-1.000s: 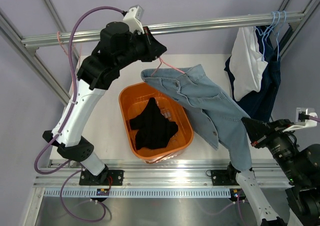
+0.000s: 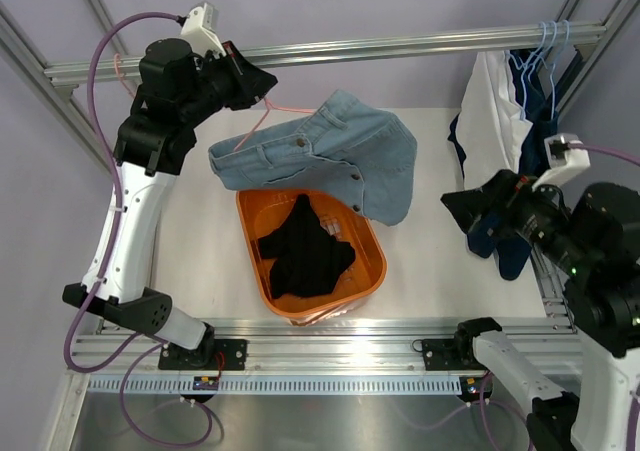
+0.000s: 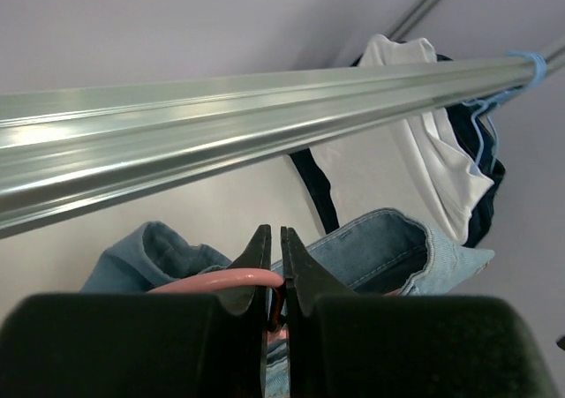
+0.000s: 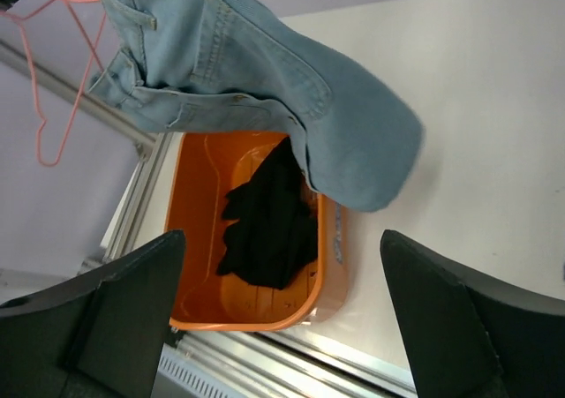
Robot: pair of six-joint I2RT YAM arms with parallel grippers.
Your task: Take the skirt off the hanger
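Note:
A light-blue denim skirt hangs askew on a pink hanger above the orange bin; in the right wrist view the skirt fills the upper middle. My left gripper is shut on the hanger's hook just below the rail, which the left wrist view shows close up with the skirt beneath. My right gripper stands open to the right of the skirt, apart from it, with nothing between its fingers.
The rail spans the back, with white and navy clothes on blue hangers at its right end. An orange bin holding a black garment stands on the white board. An empty pink hanger is at the rail's left.
My left gripper has moved left and toward the back with hanger and skirt. My right gripper has let go of the skirt's hem, which has swung left, and has shifted up beside the hanging clothes.

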